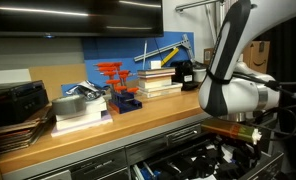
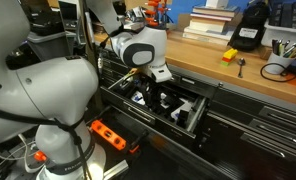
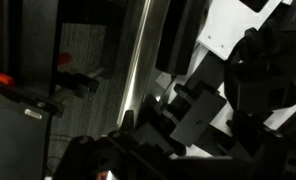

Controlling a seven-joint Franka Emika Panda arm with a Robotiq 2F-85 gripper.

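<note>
An open drawer (image 2: 156, 124) holds several black items (image 2: 178, 104) on a pale floor. My gripper (image 2: 164, 106) is over this drawer, pointing down, with its dark fingers hard to separate from the dark contents behind. In exterior view 1 it hangs low at the right, over the same drawer's black contents (image 1: 193, 160). The wrist view is dark: a shiny metal drawer rim (image 3: 140, 62) runs through the middle, with black blocky items (image 3: 198, 118) on the white drawer floor (image 3: 224, 25) to its right. The gripper is open, and I see nothing held.
A wooden counter (image 1: 118, 127) runs above the drawers, bearing a pot (image 1: 70, 105), red-orange items (image 1: 110, 72) and stacked books (image 1: 160, 82). Closed drawers (image 2: 243, 125) stand beside the open one. Dark floor lies in front.
</note>
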